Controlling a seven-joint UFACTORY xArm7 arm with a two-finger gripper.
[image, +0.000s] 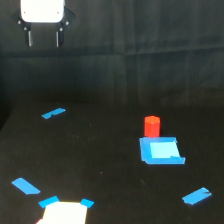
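Observation:
At the upper left of the camera view hangs my gripper (45, 38), high above the table. Its two thin fingers stand apart, and only dark background shows between them. A small red block (152, 126) stands upright far to the right and below it. Just in front of the block lies a pale square outlined with blue tape (146, 156). The block appears to be at the square's back edge; whether it touches the tape is hard to tell.
Blue tape strips mark the black table (100, 150): one at the far left (53, 113), one at the near left (25, 186), one at the near right (197, 196). A white object (64, 213) is cut off at the bottom edge. The table's middle is bare.

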